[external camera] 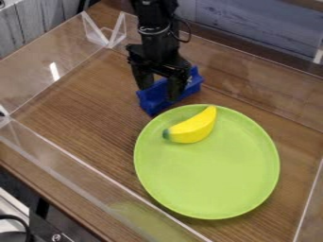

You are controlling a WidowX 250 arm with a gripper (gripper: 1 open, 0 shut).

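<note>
My black gripper [159, 74] is open at the upper middle of the camera view, over a blue object [157, 99] that lies on the wooden surface. The gripper partly hides that object, so its shape is unclear. A yellow banana [192, 125] lies on the upper left part of a large green plate [207, 185], just in front of the blue object.
The brown tabletop [78, 104] is clear to the left and right. A pale wall [265, 38] runs along the back, and clear plastic edging borders the left and front.
</note>
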